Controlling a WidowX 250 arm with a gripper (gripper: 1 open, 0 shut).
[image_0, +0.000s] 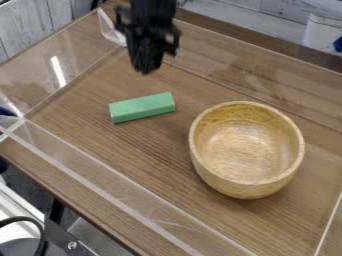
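Observation:
A green rectangular block (142, 106) lies on the wooden table, left of centre. A large round tan bowl (246, 149) stands to its right. The dark gripper (138, 62) hangs above and behind the block, apart from it, near the top middle. It is blurred, so whether anything is between its fingers is hard to see.
Bare table (120, 180) fills the lower left and front middle. A black cable runs at the bottom left corner, beside the table's edge. The far area behind the bowl is clear.

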